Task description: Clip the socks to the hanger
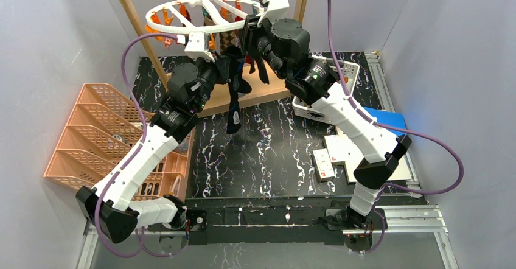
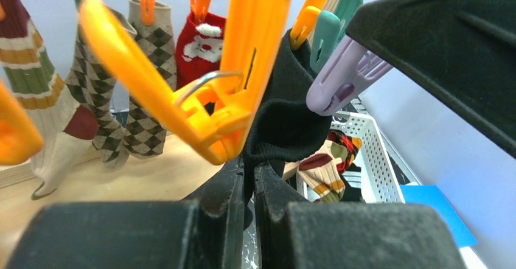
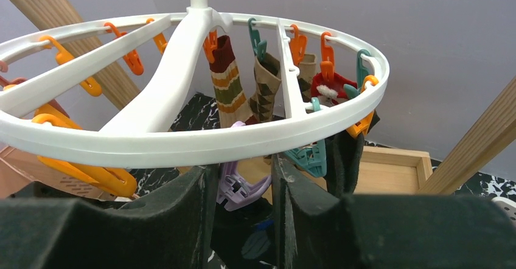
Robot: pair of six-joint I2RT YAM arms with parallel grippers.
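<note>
The white round hanger (image 1: 159, 28) hangs at the back, with several clips round its ring. My left gripper is shut on a black sock (image 2: 286, 132) just under the ring; the sock's foot (image 1: 233, 114) dangles below in the top view. My right gripper is shut on a purple clip (image 3: 231, 174) at the ring's front. In the left wrist view, the purple clip (image 2: 334, 89) overlaps the right end of the sock's cuff; whether its jaws enclose the cloth, I cannot tell. Another dark sock (image 3: 342, 159) hangs from clips at the right.
Patterned socks (image 2: 146, 68) and a red sock (image 2: 198, 50) hang behind. A large orange clip (image 2: 234, 68) is close to the left wrist camera. The white basket (image 2: 371, 153) with socks stands at the right, the orange rack (image 1: 100, 138) at the left. The table's middle is clear.
</note>
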